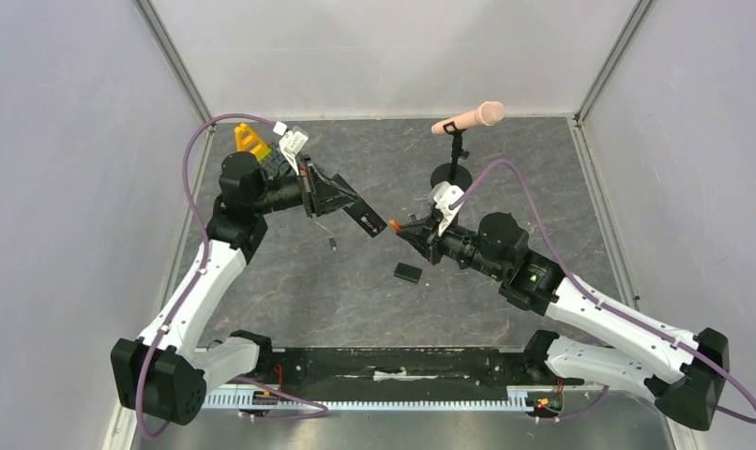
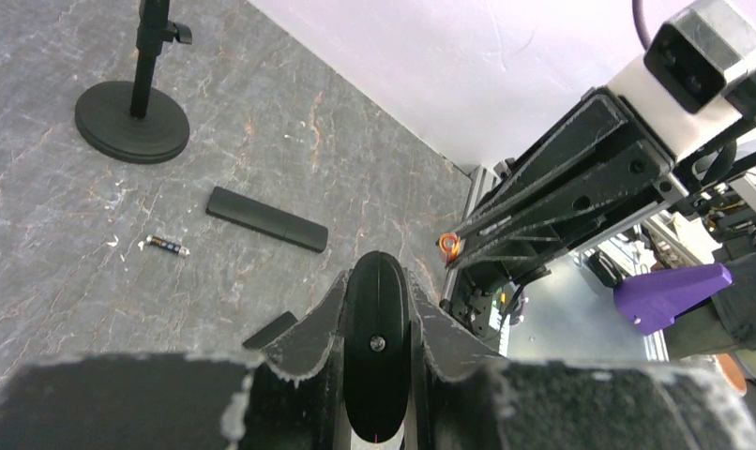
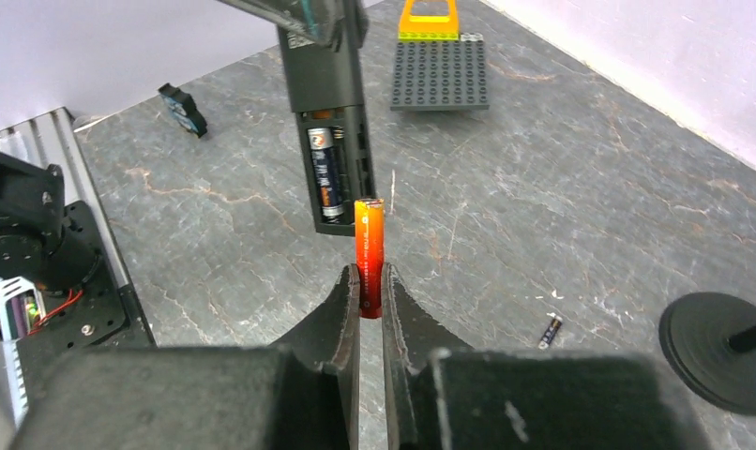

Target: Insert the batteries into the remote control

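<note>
My left gripper (image 1: 320, 192) is shut on the black remote (image 1: 363, 216), held in the air. In the right wrist view its battery compartment (image 3: 355, 150) is uncovered, with one battery (image 3: 325, 171) in the left slot. My right gripper is shut on an orange battery (image 3: 370, 244), upright in the view just in front of the remote's lower end; the top view shows them apart. A loose battery (image 2: 166, 245) lies on the grey table.
A black stand (image 2: 130, 131) is at the back right, a grey brick plate (image 3: 440, 75) with a yellow piece at the back left. A small black rectangle (image 1: 407, 272) lies mid-table, and another dark bar (image 2: 266, 218) lies nearby. The front middle is clear.
</note>
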